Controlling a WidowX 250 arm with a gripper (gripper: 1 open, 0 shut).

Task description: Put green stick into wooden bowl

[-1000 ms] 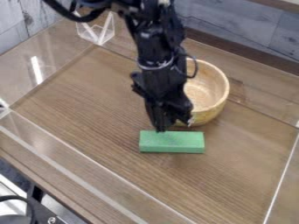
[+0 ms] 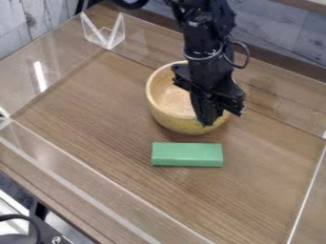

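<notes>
The green stick (image 2: 188,154), a short flat block, lies on the table just in front of the wooden bowl. Round and tan, the wooden bowl (image 2: 163,95) is partly covered by the black arm. My gripper (image 2: 219,116) points down over the bowl's right part, with its dark tips near or inside the front rim. How far apart the fingers stand is unclear, since they blend into the arm. Nothing green shows at the gripper, and the stick is clear of it.
A clear or white wire-like object (image 2: 105,32) stands at the back left. Black cables (image 2: 29,224) cross the front left corner. Bare table surface lies left of the bowl and at the front right.
The arm has swung right and away from the stick, to over the bowl. The bowl appears slightly further left. The green stick has stayed in place.
</notes>
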